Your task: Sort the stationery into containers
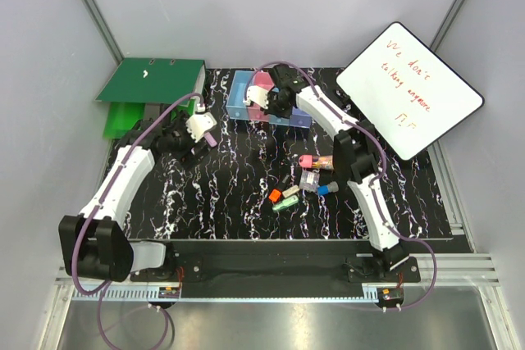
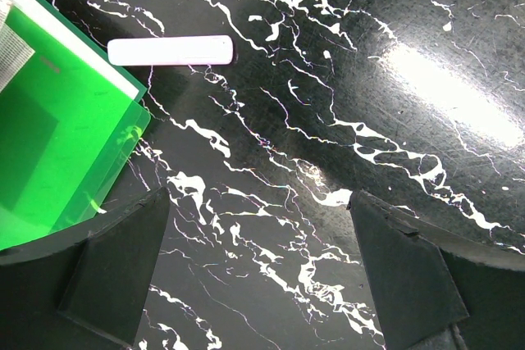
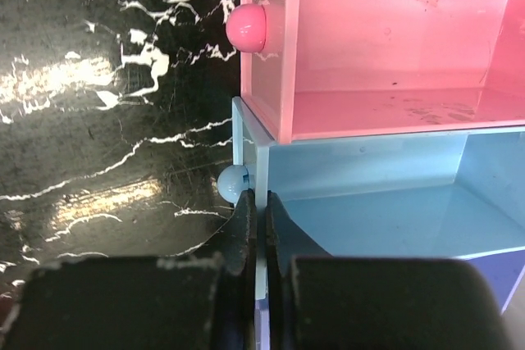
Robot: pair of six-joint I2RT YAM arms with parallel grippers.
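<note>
A compartment box [image 1: 236, 104] with blue, pink and purple sections stands against the back wall, partly covered by my right arm. In the right wrist view my right gripper is shut on the thin front wall of a blue compartment [image 3: 369, 219], beside the pink one [image 3: 394, 112]. My left gripper hangs open over bare table, nothing between its fingers. Ahead of it lies a pale pink stick [image 2: 171, 51]. Loose stationery sits at the table's centre: a pink-capped tube [image 1: 315, 161], clear block [image 1: 309, 180], blue-ended piece [image 1: 327, 188], orange block [image 1: 275, 195], beige piece [image 1: 291, 191] and green stick [image 1: 285, 203].
A dark green binder [image 1: 152, 79] leans over a bright green tray [image 1: 123, 118] at the back left. On the right, a whiteboard [image 1: 410, 92] with red writing takes up much room. The front left of the table is clear.
</note>
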